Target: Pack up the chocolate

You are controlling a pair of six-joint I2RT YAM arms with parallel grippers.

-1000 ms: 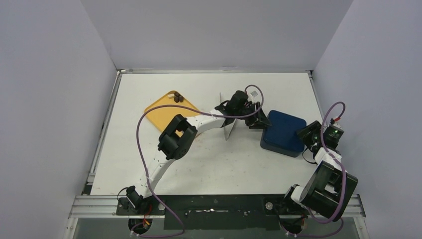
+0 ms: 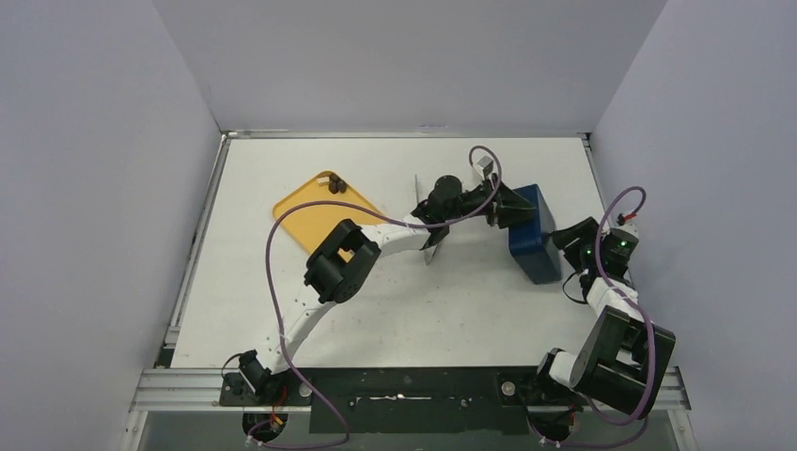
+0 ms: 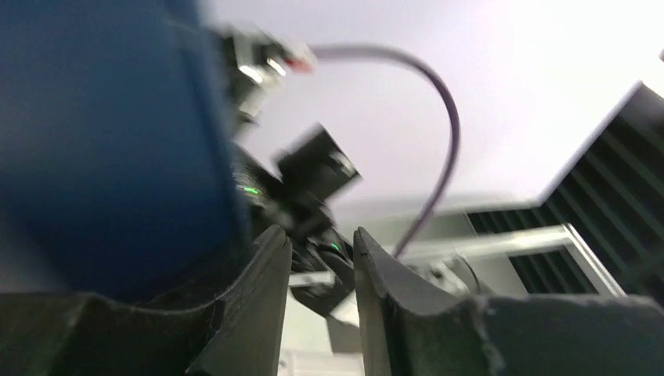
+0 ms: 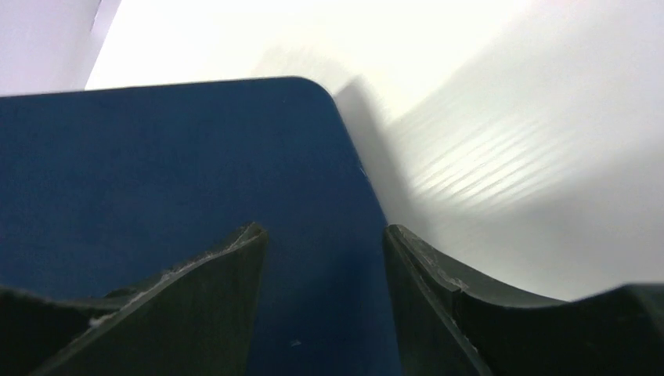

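Observation:
A dark blue box (image 2: 536, 258) stands tilted at the table's right, its near-left side raised. My left gripper (image 2: 507, 207) is against the box at its upper edge; in the left wrist view the box (image 3: 117, 149) fills the left, blurred. My right gripper (image 2: 559, 235) is at the box's right side, open, with the box's dark surface (image 4: 180, 164) between and beyond its fingers. A yellow tray (image 2: 310, 225) at the left holds a few small dark pieces (image 2: 336, 183), probably chocolates, and a light piece.
A white upright object (image 2: 430, 252) stands between tray and box, partly hidden by my left arm. The table's front and far left are clear.
My left gripper has moved right and up, and the blue box has gone from lying flat to tilted up. My right gripper has shifted slightly.

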